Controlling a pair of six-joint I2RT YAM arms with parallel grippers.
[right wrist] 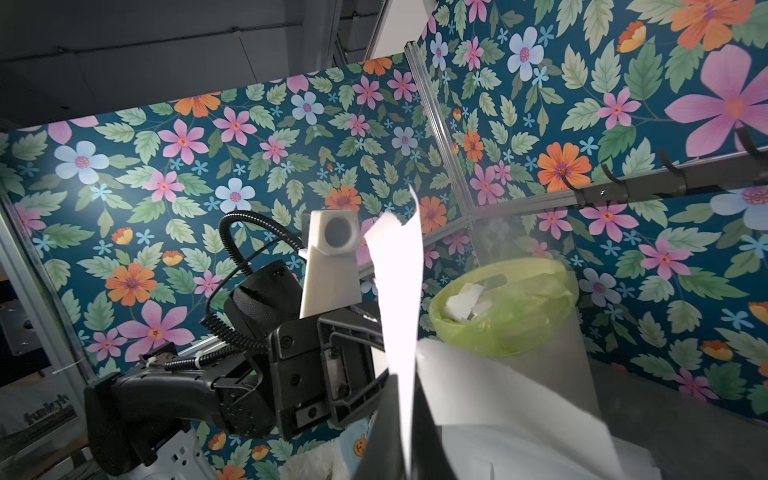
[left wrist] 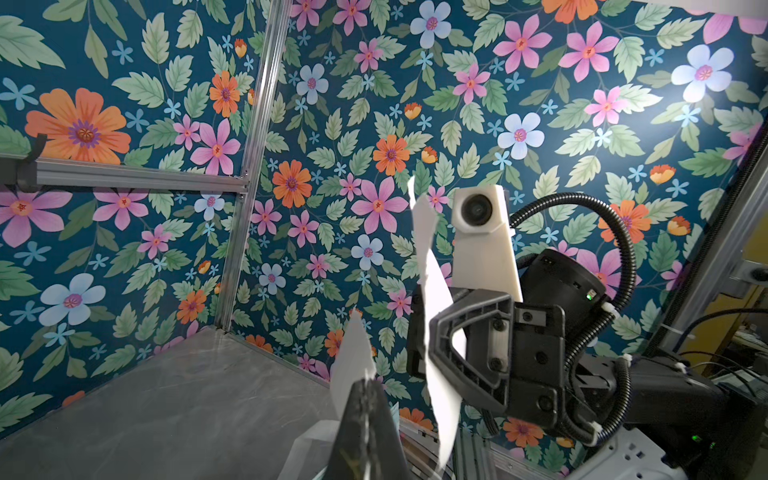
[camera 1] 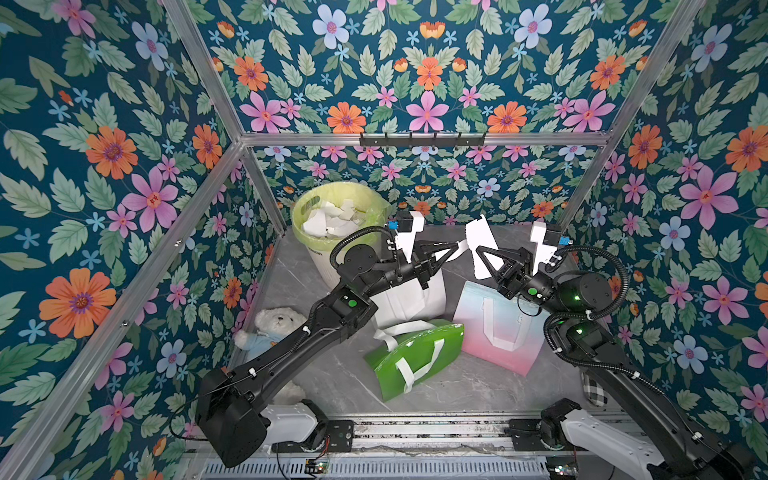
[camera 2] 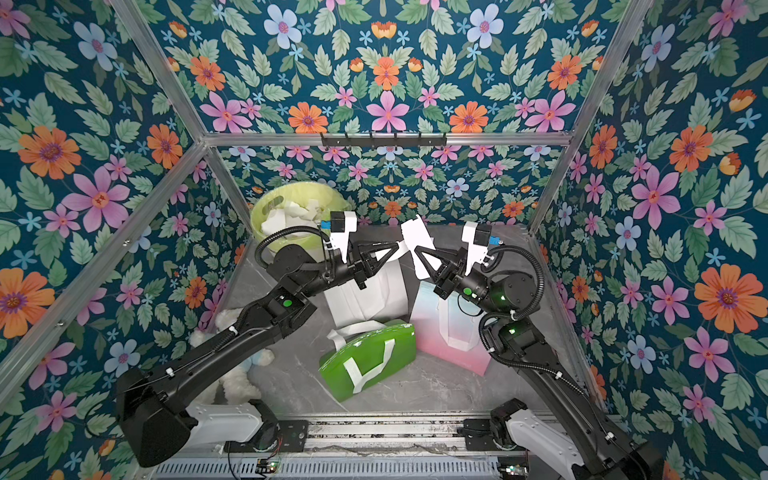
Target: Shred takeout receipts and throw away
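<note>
Midair over the table, my two grippers face each other closely. My right gripper (camera 1: pixel 480 254) is shut on a white paper piece (camera 1: pixel 481 240), which stands up from its fingers in the right wrist view. My left gripper (camera 1: pixel 456 246) is shut on another paper piece (left wrist: pixel 352 360), which shows as a pale sheet at its fingertips in the left wrist view. The right paper piece hangs just beyond it there. Whether the two pieces touch, I cannot tell. Torn paper scraps (camera 1: pixel 344 219) lie in the trash bin (camera 1: pixel 374 230), lined in yellow-green, at the back left.
Below the grippers are a white bag (camera 1: pixel 412 304), a green bag (camera 1: pixel 400 364) and a pink-blue bag (camera 1: pixel 520 340). A plush toy (camera 1: pixel 280 321) lies at the left. Grey table (camera 1: pixel 544 396) shows bare in front of the bags.
</note>
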